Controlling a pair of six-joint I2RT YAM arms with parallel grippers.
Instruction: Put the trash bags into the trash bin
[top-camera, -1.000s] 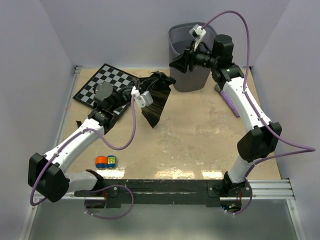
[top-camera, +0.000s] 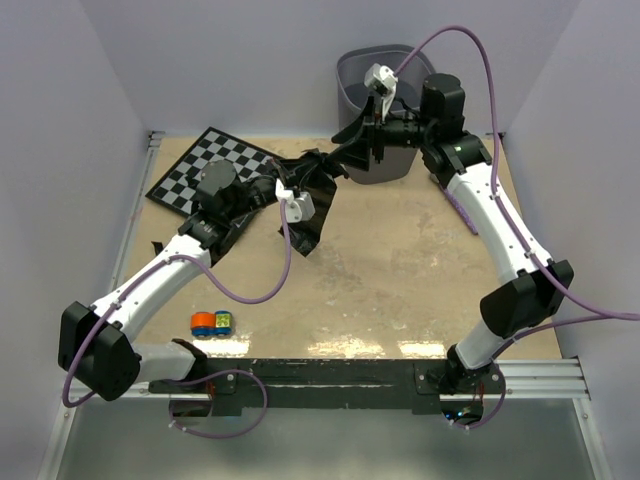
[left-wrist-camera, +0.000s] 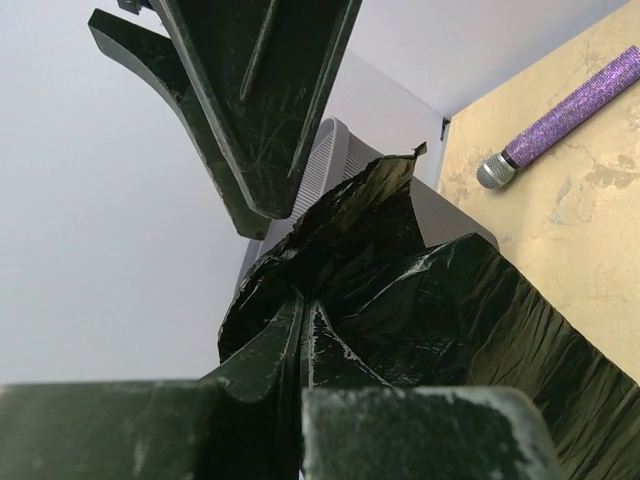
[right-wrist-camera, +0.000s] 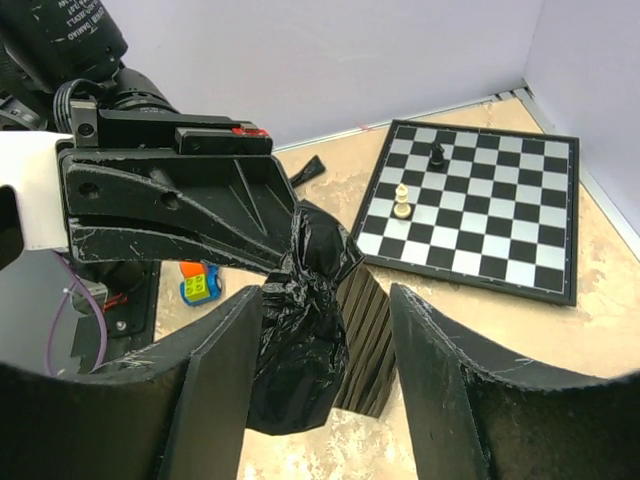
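Note:
A crumpled black trash bag (top-camera: 309, 215) hangs above the table, its gathered top pinched in my left gripper, which is shut on the thin plastic. In the right wrist view the bag (right-wrist-camera: 305, 335) appears between and beyond the spread fingers of my right gripper. That gripper is open and does not grip the bag. From above, its fingertips are close to the bag's top end. The grey trash bin (top-camera: 385, 168) stands at the back, partly behind the right arm; the inside is mostly hidden.
A chessboard with a few pieces lies at the back left. Orange and blue toy blocks (top-camera: 211, 323) sit near the front left. A purple microphone (left-wrist-camera: 575, 115) lies on the right side. The table's middle and front right are clear.
My right gripper has moved left and forward from beside the bin to the bag's top, its fingers spread. The left gripper shifted slightly.

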